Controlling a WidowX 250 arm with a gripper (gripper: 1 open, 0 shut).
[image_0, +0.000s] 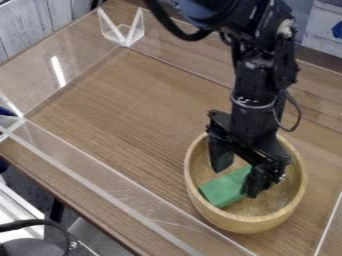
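Note:
A black gripper (243, 152) hangs down into a round wooden bowl (211, 210) on the right of the table, its two fingers spread apart and open. A green rectangular object (222, 192) lies in the bottom of the bowl, partly hidden under the right finger. I see nothing held between the fingers.
The wooden tabletop (107, 115) is largely clear to the left and behind. A small clear plastic piece (122, 28) stands at the back left. Black cables run at the lower left, off the table's edge.

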